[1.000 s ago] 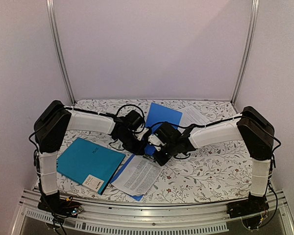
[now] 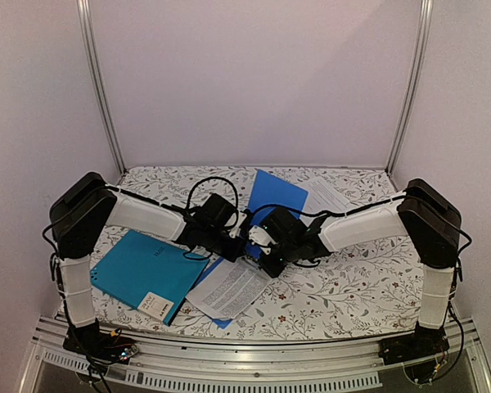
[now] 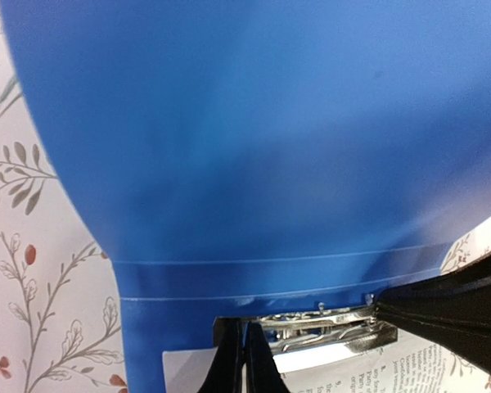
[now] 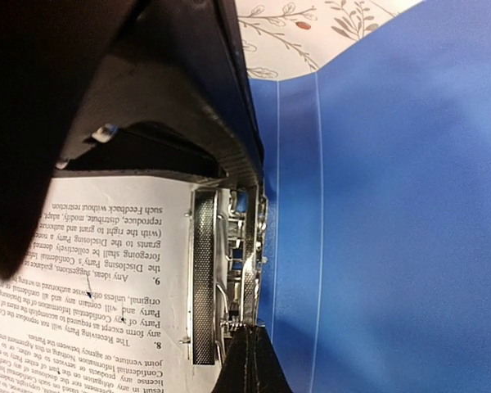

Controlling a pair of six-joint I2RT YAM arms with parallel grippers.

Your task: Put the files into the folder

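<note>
The blue folder [image 2: 276,190] lies open at the table's middle, with printed sheets [image 2: 229,291] on its near half, at the metal clip [image 4: 203,270]. Both grippers meet at this clip. My left gripper is shut, its fingertips on the clip in the left wrist view. My right gripper is shut at the clip's other part, its fingertips on the metal. Whether either has metal between its fingers is hard to tell. The arms hide part of the folder in the top view.
A teal folder [image 2: 143,270] with a white label lies at the front left. More paper [image 2: 327,192] lies behind the right arm at the back right. The front right of the patterned table is clear.
In the top view both arms have shifted very slightly, the left gripper a little downward in the image. The folder and sheets look almost the same.
</note>
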